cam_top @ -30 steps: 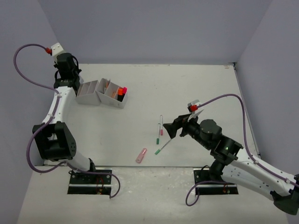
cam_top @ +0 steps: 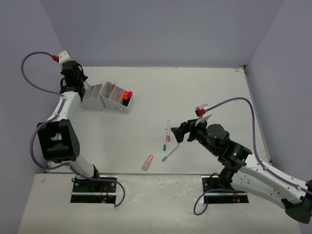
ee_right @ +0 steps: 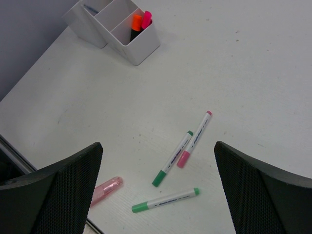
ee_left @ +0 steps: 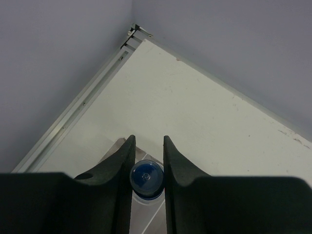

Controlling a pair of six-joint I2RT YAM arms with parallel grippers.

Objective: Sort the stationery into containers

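In the left wrist view, my left gripper is shut on a blue-ended round item [ee_left: 147, 179], seen end-on between its fingers, above a grey divided container. From the top, this gripper [cam_top: 84, 79] is by the left container [cam_top: 91, 103]; the item is hardly visible there. My right gripper stands wide open and empty above the table. Below it lie a pink-capped marker [ee_right: 197, 135], a dark green-capped marker [ee_right: 175, 155] and a light green marker [ee_right: 168, 199]. A pink tube-like item [ee_right: 106, 188] lies near the front edge.
Beside the left container, a second grey container [cam_top: 108, 102] holds orange and pink-topped items [cam_top: 126, 95]. Grey walls [cam_top: 29, 107] close in behind the left arm. The table's back and right [cam_top: 195, 87] are bare.
Over the last second the left arm has shifted slightly right and down in the top view, towards the left container. The right arm looks almost still, and the loose items have not moved.
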